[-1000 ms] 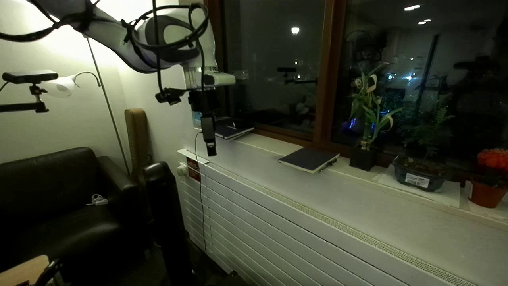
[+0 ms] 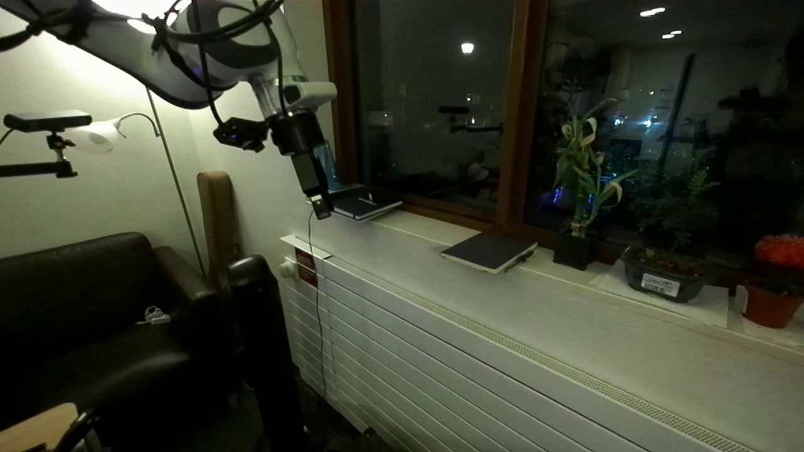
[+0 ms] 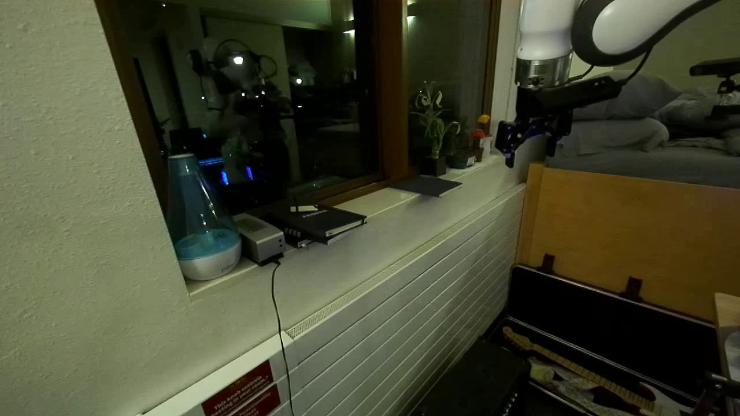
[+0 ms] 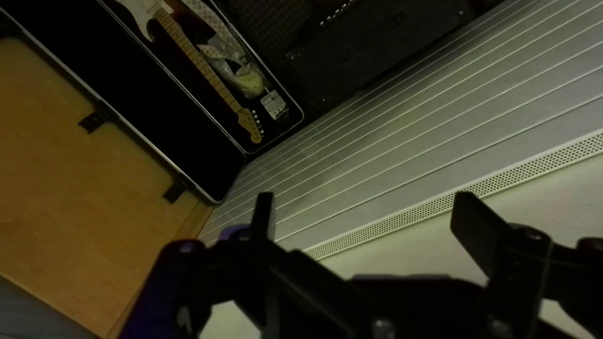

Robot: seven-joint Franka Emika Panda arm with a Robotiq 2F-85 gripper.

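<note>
My gripper stands open in the wrist view, its two dark fingers wide apart and nothing between them. Beyond the fingers lie the perforated radiator grille and the pale sill. In exterior view 1 the gripper hangs in the air at the left, in front of the dark books. A flat dark notebook lies on the windowsill, well to the right of the gripper. In exterior view 2 the gripper is at the upper right, apart from everything on the sill.
A blue-topped humidifier and a grey box stand at the sill's near end. Potted plants line its other end. An open guitar case lies below, beside a wooden panel. The sill's front strip is clear.
The arm and gripper have moved up and to the left in exterior view 1, and the gripper has tilted. The notebook, books and plants have stayed in place.
</note>
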